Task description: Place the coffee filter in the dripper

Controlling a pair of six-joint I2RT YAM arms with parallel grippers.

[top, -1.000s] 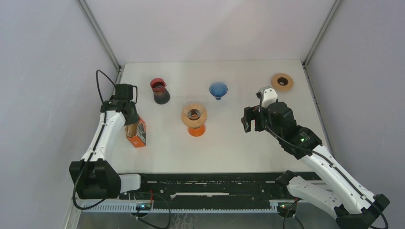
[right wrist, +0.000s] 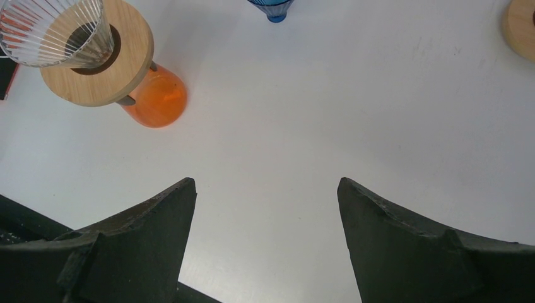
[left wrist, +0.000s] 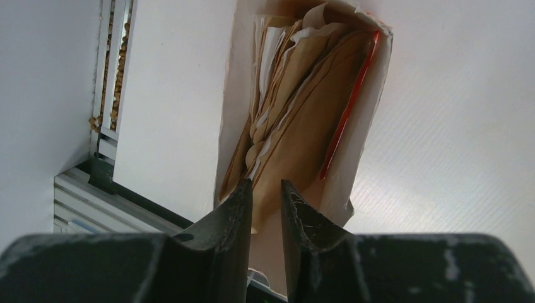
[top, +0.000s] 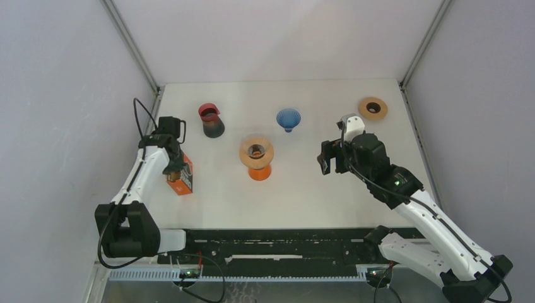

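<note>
An open-topped orange box (top: 182, 183) stands at the left of the table. Inside it, in the left wrist view, brown paper coffee filters (left wrist: 309, 120) are bunched upright with some white ones. My left gripper is over the box's near end, narrowly open, its fingertips close to the filters; whether they touch paper is unclear. The dripper, a clear ribbed cone (right wrist: 60, 38) with a wooden collar (right wrist: 135, 60), sits on an orange-based stand (top: 259, 173) mid-table. Over bare table at the right, my right gripper stands open, with nothing between its fingers.
A dark jug with a red top (top: 211, 120) stands at the back left. Behind the dripper, to its right, is a blue ribbed cone (top: 288, 118). A wooden ring (top: 373, 108) lies at the back right. The front middle of the table is free.
My left arm has shifted slightly to the right and forward over the box, so its gripper covers more of the opening. The right arm has barely moved. Other objects stay in place.
</note>
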